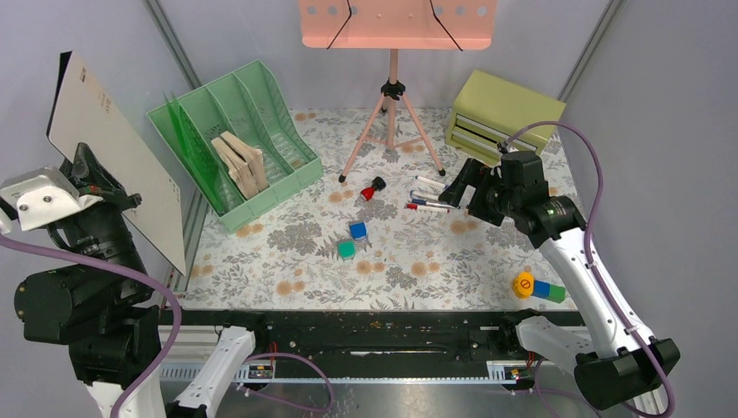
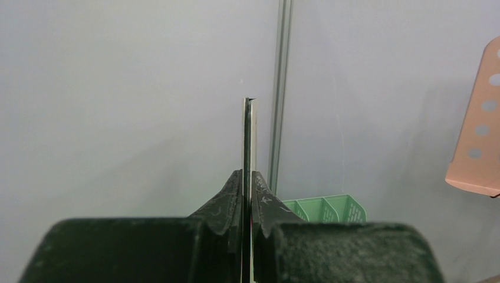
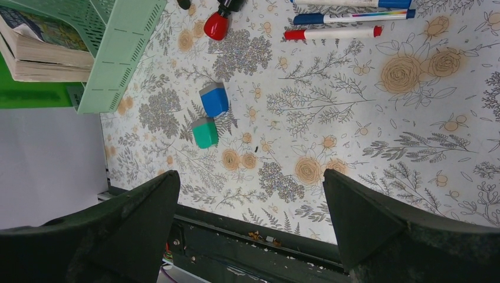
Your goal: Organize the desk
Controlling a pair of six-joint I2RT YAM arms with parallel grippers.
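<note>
My left gripper [image 1: 96,178] is shut on a thin whiteboard [image 1: 117,144], held upright and tilted at the far left, outside the green file rack [image 1: 261,200]. Edge-on in the left wrist view, the board [image 2: 249,141] rises from between the fingers. Books [image 1: 248,165] stand in one slot of the rack. Over the right side of the desk, my right gripper [image 1: 466,193] is open and empty, close to several markers [image 1: 428,207]. A red-and-black object [image 1: 372,188], a blue block [image 1: 358,230] and a green block [image 1: 346,250] lie mid-desk.
A pink stand [image 1: 393,65] rises at the back centre. The olive drawer box [image 1: 513,100] occupies the back right corner. An orange-yellow piece [image 1: 523,284] lies with a blue and green piece [image 1: 548,292] at front right. The front middle of the desk is clear.
</note>
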